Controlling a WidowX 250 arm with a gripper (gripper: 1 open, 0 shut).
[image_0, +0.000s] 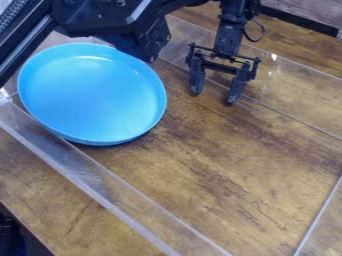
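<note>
A large blue round tray lies on the left of the wooden table, under the black robot arm that crosses the top left of the view. My black gripper hangs at the upper centre, right of the tray and apart from it. Its two fingers stand apart, with nothing visible between them.
A clear plastic border runs along the table's left side, with more clear edging at the back and far right. The middle and right of the table are bare.
</note>
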